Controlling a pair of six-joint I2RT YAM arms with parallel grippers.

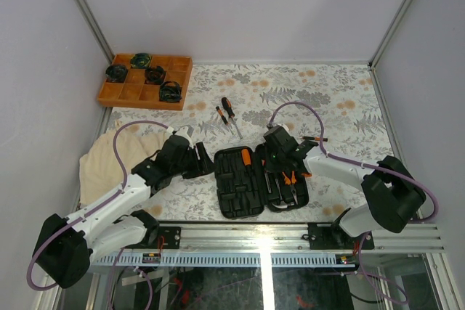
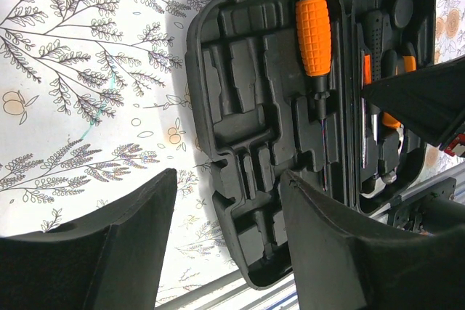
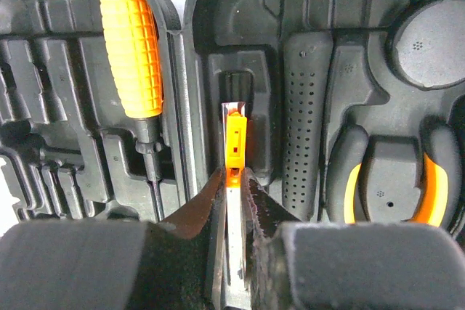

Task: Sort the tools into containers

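The black tool case (image 1: 238, 201) lies unfolded at the front of the table. Its left half holds one orange-handled screwdriver (image 2: 314, 38). In the right half lie pliers (image 3: 392, 179) and a perforated black tool (image 3: 305, 107). My right gripper is shut on a slim cutter with an orange slider (image 3: 235, 139), which sits low over its slot in the right half, along the hinge. Whether it touches the slot's floor I cannot tell. My left gripper stands open and empty beside the case's left half. Two screwdrivers (image 1: 228, 109) lie on the table behind the case.
An orange compartment box (image 1: 128, 95) with several dark cable coils stands at the back left. A beige cloth (image 1: 109, 165) is under the left arm. Another orange-and-black tool (image 1: 315, 139) lies behind the right arm. The back right table is clear.
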